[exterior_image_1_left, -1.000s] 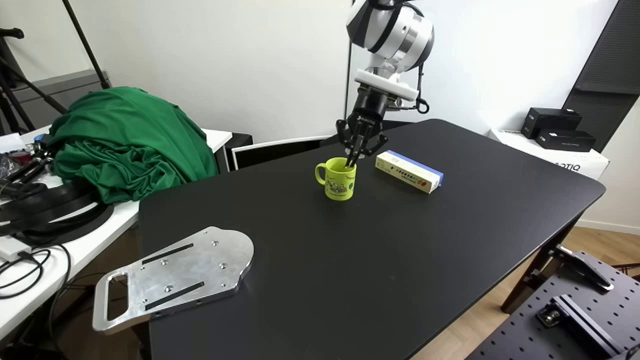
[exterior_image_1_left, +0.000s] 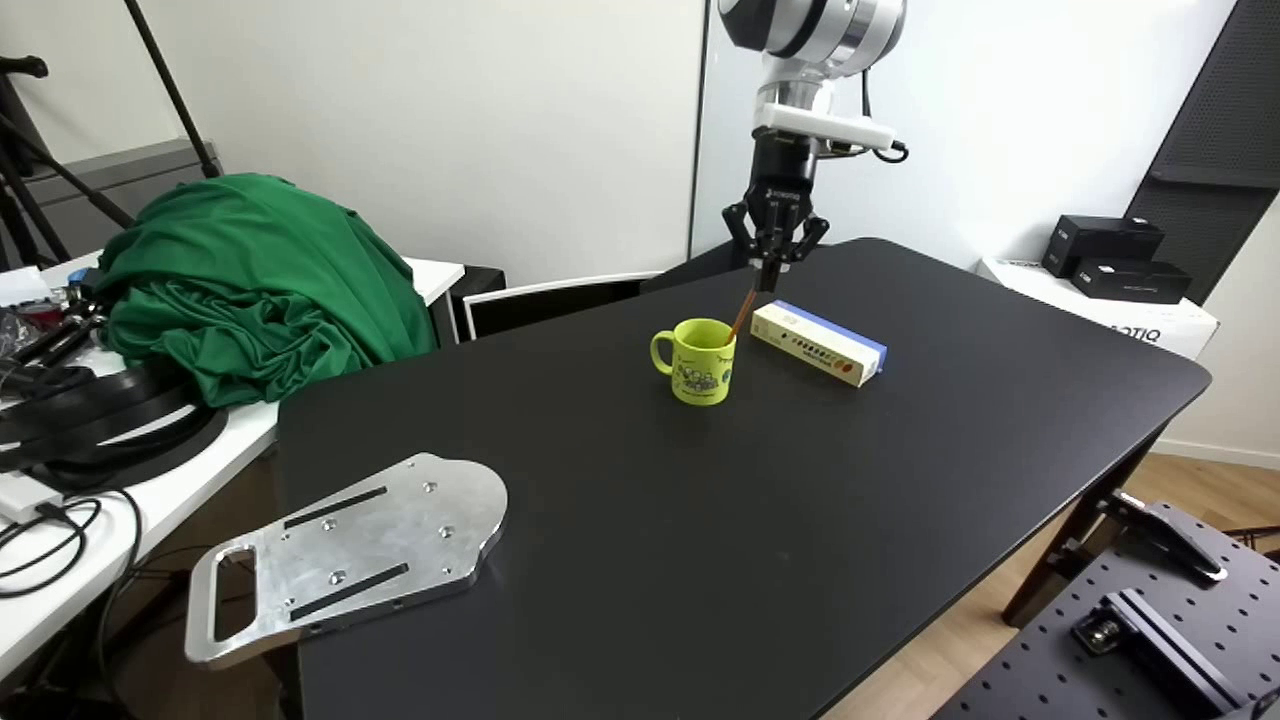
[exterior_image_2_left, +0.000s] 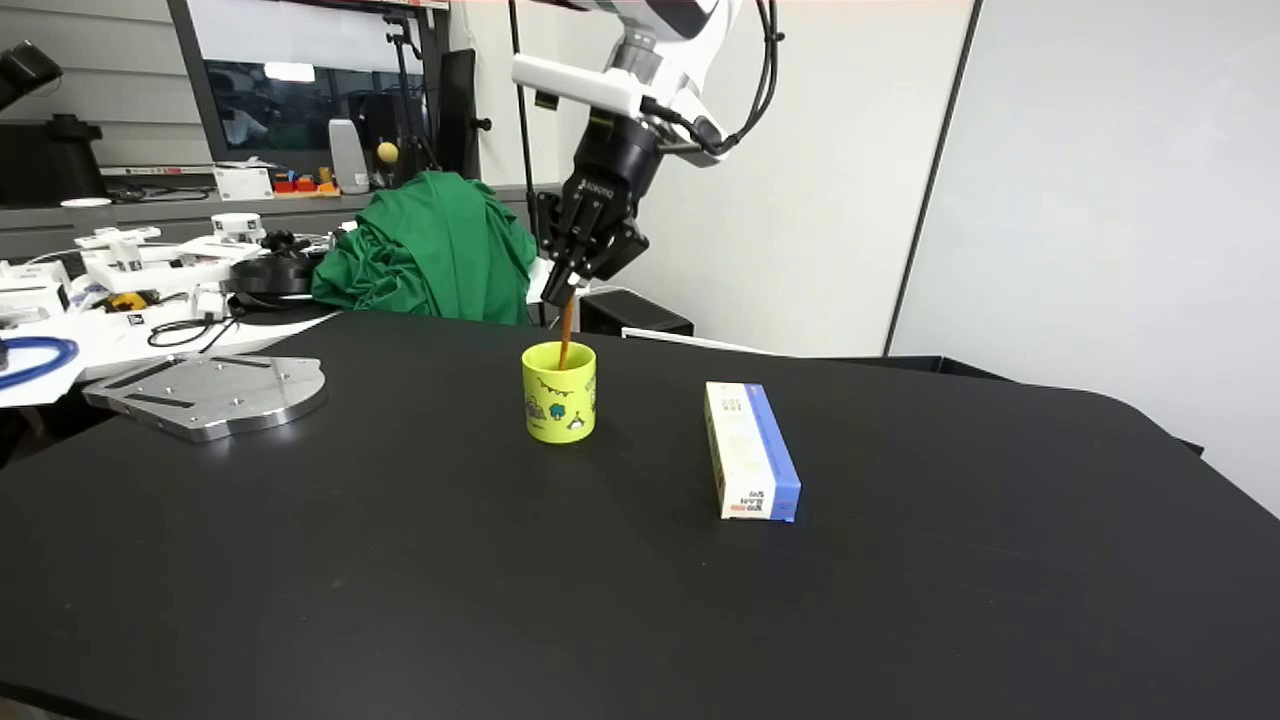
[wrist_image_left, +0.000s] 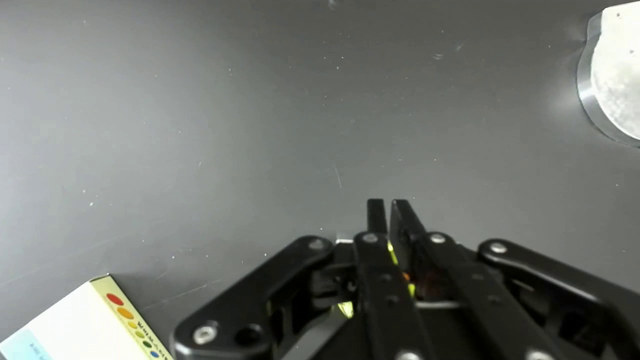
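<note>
A yellow-green mug (exterior_image_1_left: 701, 374) with printed drawings stands upright on the black table, its handle to the left in exterior view 1. Above its rim, my gripper (exterior_image_1_left: 769, 281) is shut on a thin orange-brown stick (exterior_image_1_left: 745, 312). The stick slants down into the mug (exterior_image_2_left: 559, 402), so its lower end is hidden by the wall. In exterior view 2 the fingertips of the gripper (exterior_image_2_left: 561, 290) hold the upper end of the stick (exterior_image_2_left: 566, 329). My own fingers cover most of the mug in the wrist view, leaving only slivers of yellow-green and orange.
A white and blue box (exterior_image_1_left: 816, 342) lies on the table right of the mug. A flat silver metal plate (exterior_image_1_left: 396, 528) rests at the table's left front. Green cloth (exterior_image_1_left: 258, 282) is heaped on a white side table. The table's front middle is bare.
My gripper has risen and moved right in exterior view 1, out of the mug's mouth. The stick now shows below the fingers. The mug has shifted slightly right; the box stays put.
</note>
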